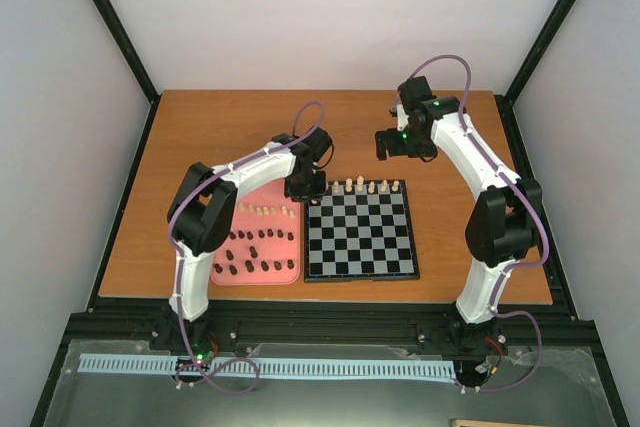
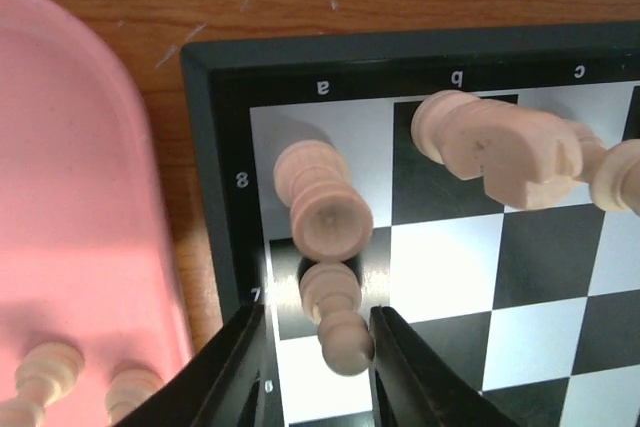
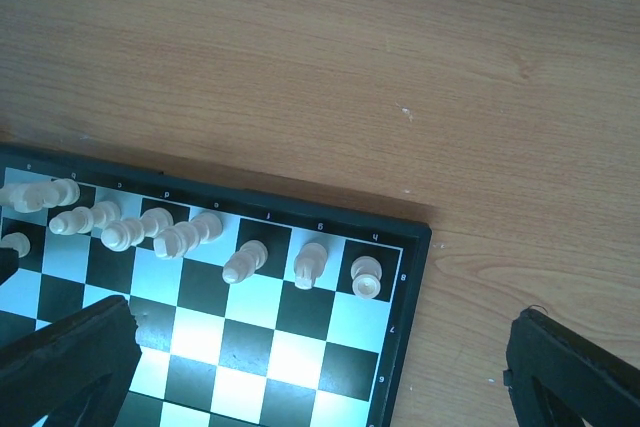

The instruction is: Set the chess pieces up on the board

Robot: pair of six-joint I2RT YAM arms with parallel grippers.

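My left gripper hangs over the a7 square of the chessboard [image 2: 443, 257], its fingertips either side of a light pawn [image 2: 340, 327]; whether they touch it I cannot tell. A light rook [image 2: 322, 197] stands on a8, with a knight [image 2: 510, 152] beside it. Light back-rank pieces line the board's far edge in the right wrist view, such as a bishop [image 3: 245, 261] and a rook [image 3: 366, 277]. My right gripper [image 1: 395, 144] is open above the table beyond the board's far right corner, holding nothing.
The pink tray [image 1: 255, 275] left of the board holds several light and dark pieces, partly under my left arm. Bare wooden table [image 1: 470, 257] lies right of the board and behind it.
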